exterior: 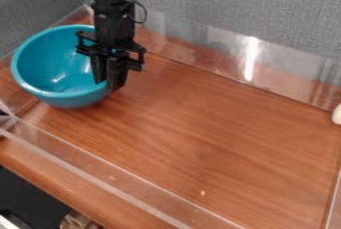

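A turquoise bowl [51, 74] sits at the left of the wooden table. My black gripper [110, 64] hangs down over the bowl's right side, its fingers pointing down at or just inside the right rim. Whether it is open or shut, and whether it holds the rim or anything inside, I cannot tell.
The wooden table [226, 148] is clear across the middle and right. Clear plastic walls run along its edges, with grey padded walls behind. A small white object [334, 114] is at the far right edge.
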